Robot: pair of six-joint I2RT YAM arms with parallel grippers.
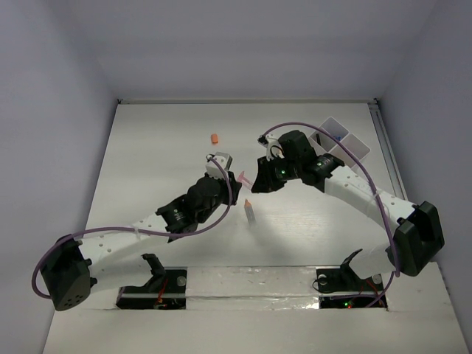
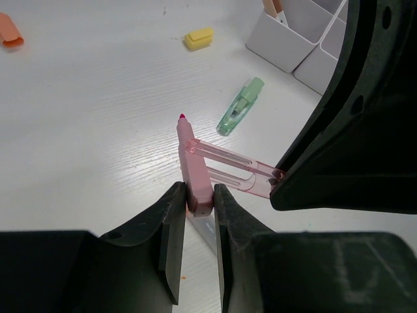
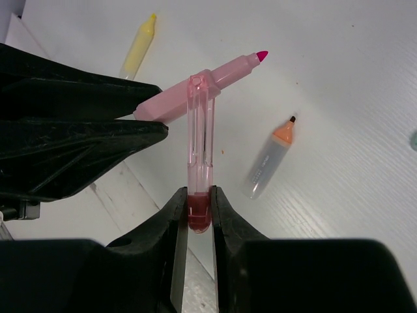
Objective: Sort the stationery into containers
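My left gripper is shut on a pink marker body [image 2: 193, 163], magenta tip pointing away. My right gripper is shut on a clear pink cap [image 3: 199, 150], held crosswise against the marker near the table's centre. A grey marker with orange top [image 3: 268, 163] lies beneath them. A yellow marker [image 3: 140, 45] lies farther off. In the left wrist view, a green marker [image 2: 236, 114], a yellow piece [image 2: 199, 39] and an orange piece [image 2: 9, 31] lie on the table.
White compartment containers [image 1: 354, 147] stand at the back right, with items inside. The table's left side [image 1: 133, 162] is clear.
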